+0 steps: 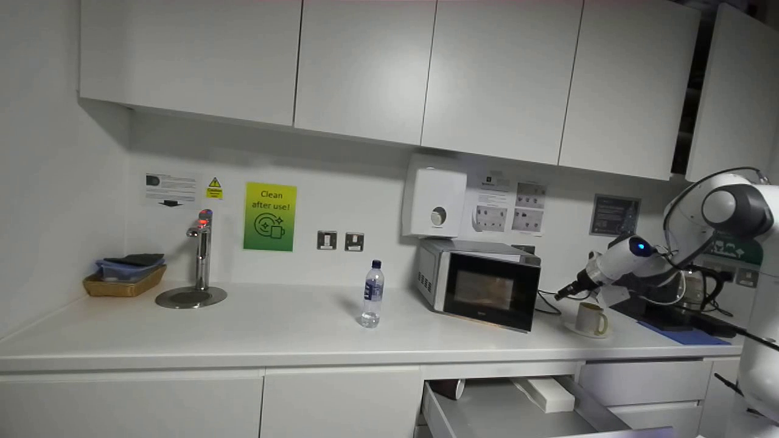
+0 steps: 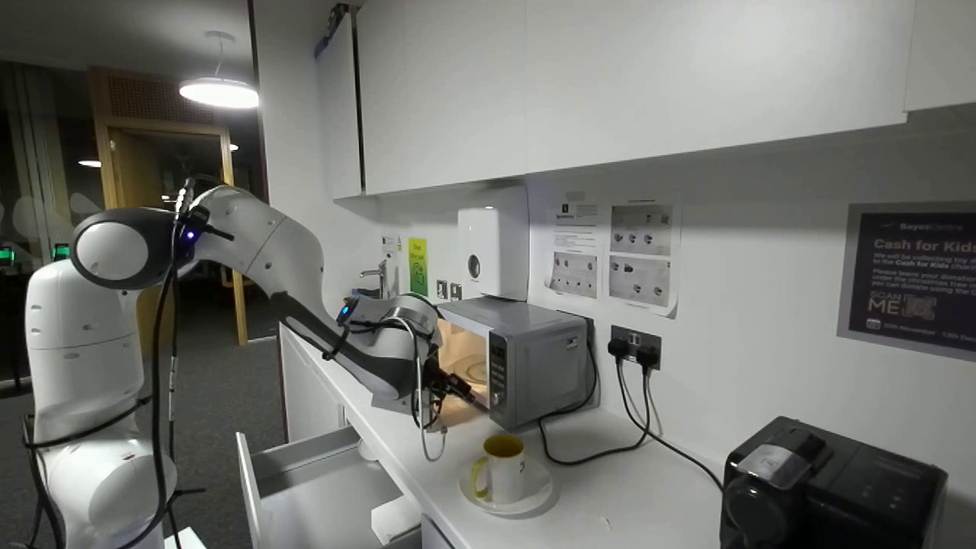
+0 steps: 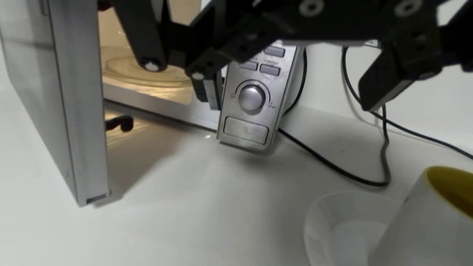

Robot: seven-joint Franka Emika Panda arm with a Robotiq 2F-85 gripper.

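Observation:
My gripper stands open in the wrist view, its dark fingers (image 3: 381, 84) wide apart with nothing between them. Behind the gap shows the control panel of the microwave (image 3: 251, 98), with its round knob. The microwave door (image 3: 82, 111) is ajar at the left of that view, and the lit inside with a glass plate shows past it. A white mug (image 2: 505, 467), yellow inside, rests upright on a white saucer (image 2: 540, 497). In exterior view 1 my gripper (image 1: 562, 294) hangs above and to the left of the mug (image 1: 589, 319), apart from it.
Black cables (image 3: 337, 170) lie on the counter by the wall. An open drawer (image 1: 496, 412) sticks out below the counter. A water bottle (image 1: 372, 295) stands left of the microwave, and a black coffee machine (image 2: 828, 485) stands beyond the mug. Most of the left counter is clear.

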